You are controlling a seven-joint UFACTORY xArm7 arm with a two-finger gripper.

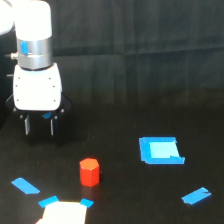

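At the upper left, my gripper (39, 127) hangs above the dark table, its two short fingers spread apart with nothing visible between them. A red block (89, 172) with a six-sided outline rests on the table, lower and to the right of the gripper, clear of it.
A pale square (164, 149) edged with blue tape lies right of centre. Blue tape strips mark the table at right (196, 196) and left (25, 186). At the bottom edge is a white object (63, 213), partly cut off, with blue tape beside it. Bare dark table lies between.
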